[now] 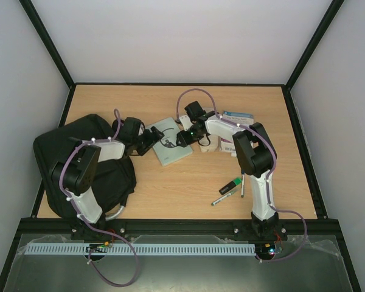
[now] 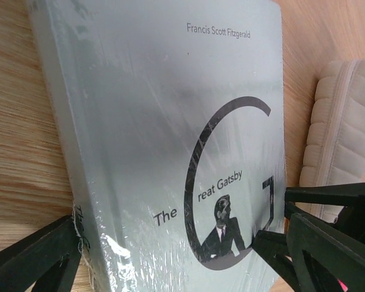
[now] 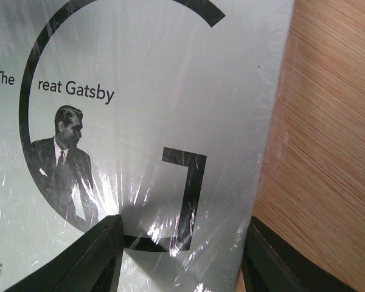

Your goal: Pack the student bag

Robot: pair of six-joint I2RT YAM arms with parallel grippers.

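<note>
The Great Gatsby book (image 1: 173,150), pale and wrapped in clear film, lies flat between both grippers. My left gripper is open over its left side: one finger is beside the spine, the other over the cover. At the opposite side, my right gripper is part open and straddles the book's edge. One of its fingers is over the cover, the other beyond the edge above the wood. Whether either pair touches the book is hard to tell. The black student bag (image 1: 103,176) fills the table's left side, partly behind the left arm.
A quilted cream case (image 2: 347,115) lies close to the book's right. Further right are white-and-blue packs (image 1: 240,117), partly under the right arm. A black item with a green end (image 1: 230,186) and pens (image 1: 223,198) lie at front right. The front middle is bare.
</note>
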